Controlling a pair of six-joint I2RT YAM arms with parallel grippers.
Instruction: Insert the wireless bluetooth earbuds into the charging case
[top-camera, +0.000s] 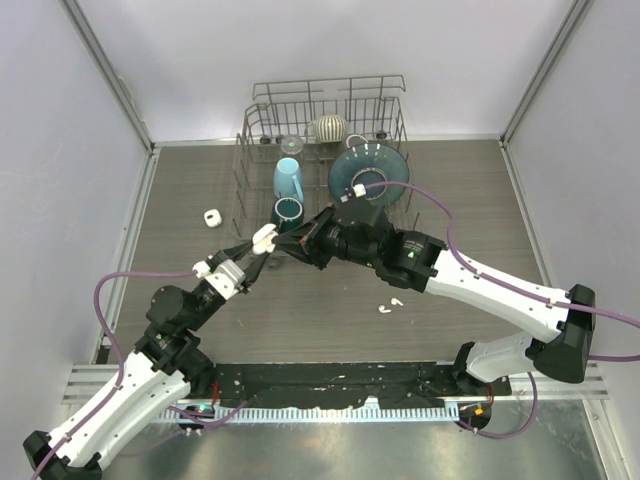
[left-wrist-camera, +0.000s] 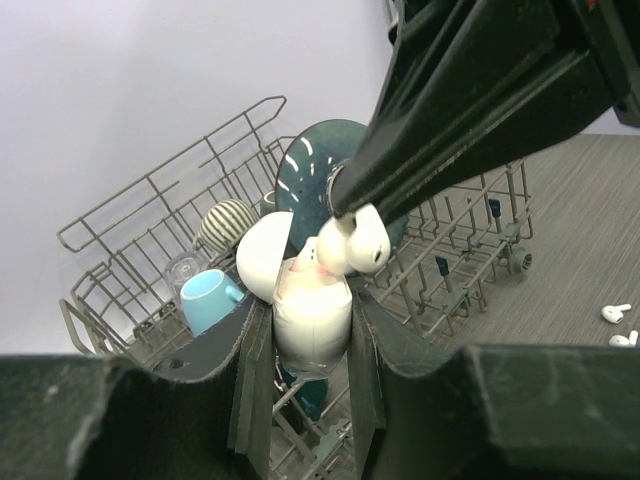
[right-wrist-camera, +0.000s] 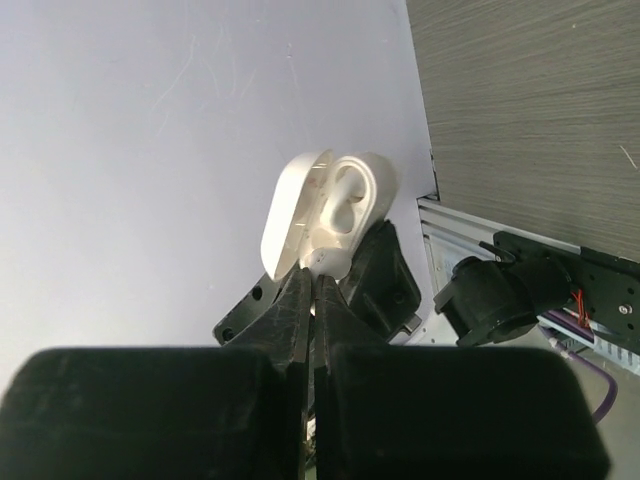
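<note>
The open white charging case (top-camera: 262, 240) is held between the fingertips of my left gripper, lid up, its slots visible in the right wrist view (right-wrist-camera: 352, 205). My right gripper is shut on a white earbud (left-wrist-camera: 365, 240) at the mouth of the case; how far it sits inside is hard to tell. Two loose earbuds (top-camera: 385, 309) (left-wrist-camera: 614, 312) lie on the wooden surface at the right. A small white piece (top-camera: 212, 217) lies left of the rack.
A wire dish rack (top-camera: 241, 160) with a blue mug (top-camera: 287, 178), dark green mug (top-camera: 287, 209), plate (top-camera: 370, 165) and striped item (top-camera: 330, 128) stands behind my grippers. The surface in front and at the right is mostly clear.
</note>
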